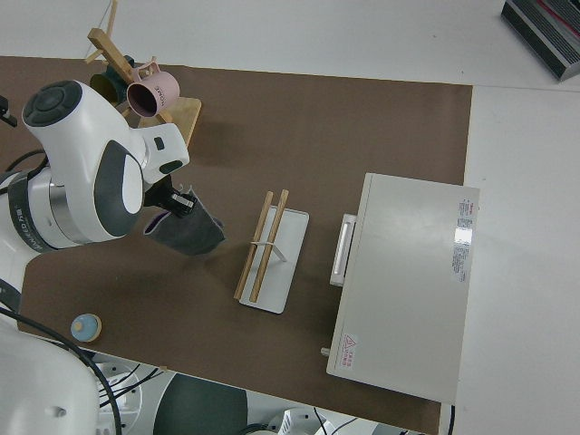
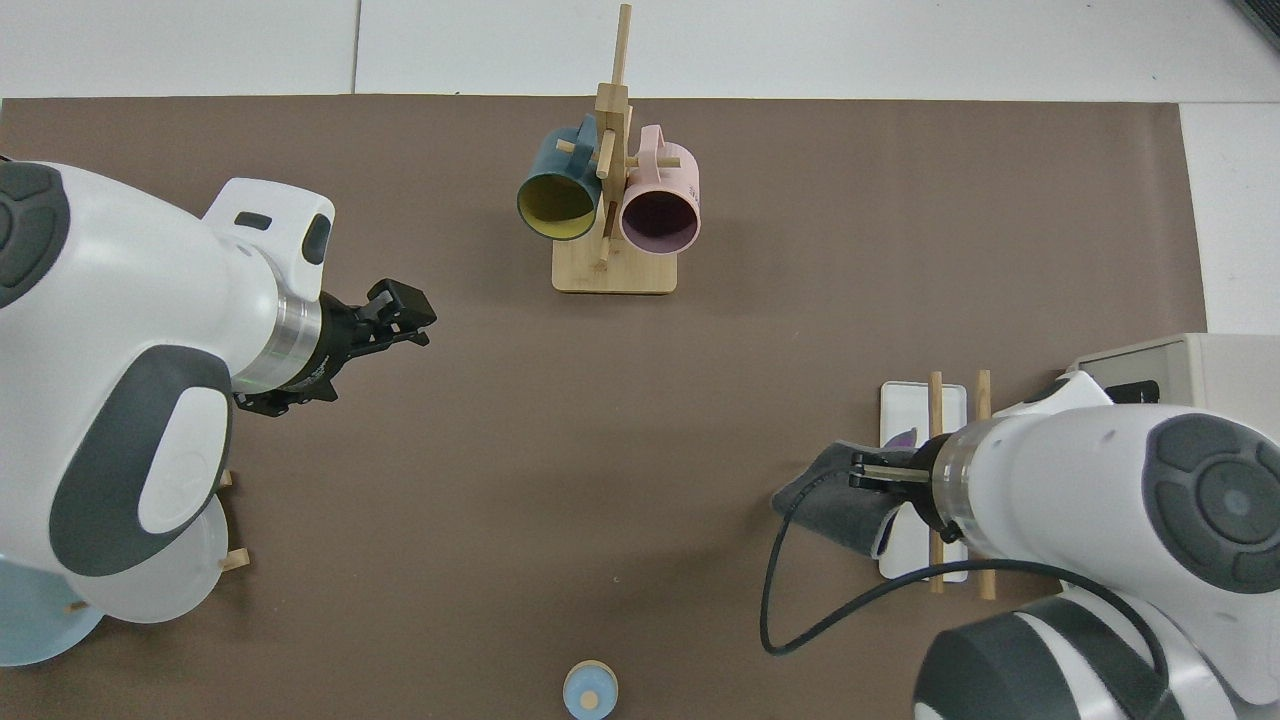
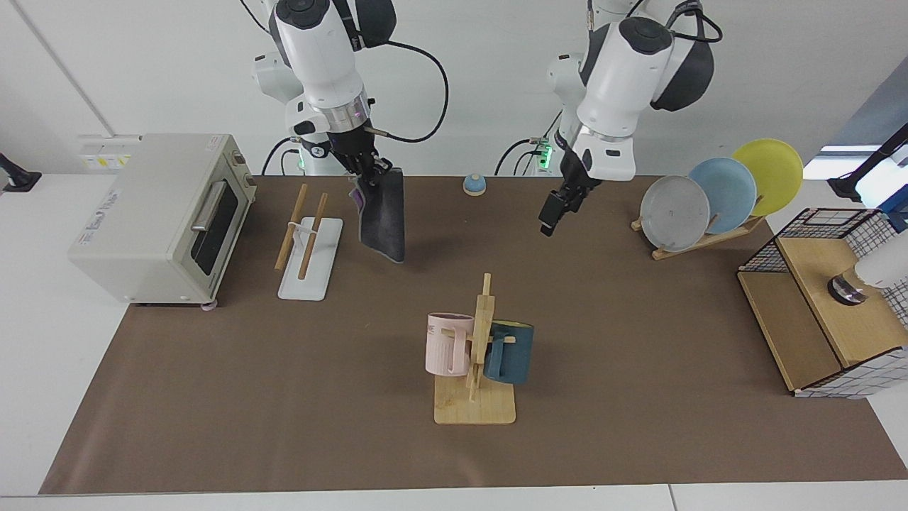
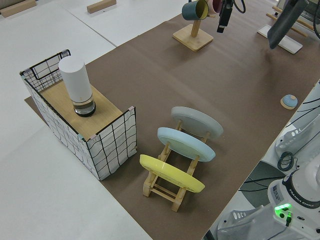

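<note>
In the top view my left gripper (image 2: 414, 314) hangs at the left above the brown mat; whether it is open I cannot tell. My right gripper (image 3: 374, 174) holds a dark grey cloth pad (image 3: 382, 217) with a purple patch, hanging down beside a white board with two wooden bars (image 3: 303, 290). The pad hides much of the right gripper's fingers. A wooden mug tree (image 2: 612, 270) holds a teal mug (image 2: 558, 198) and a pink mug (image 2: 660, 216).
A dish rack with plates (image 3: 681, 213), a wire shelf (image 3: 792, 332) with a white cylinder (image 3: 881, 260), a small blue round object (image 2: 589, 692) and a white appliance box (image 3: 145, 221) stand around. The middle of the mat is clear.
</note>
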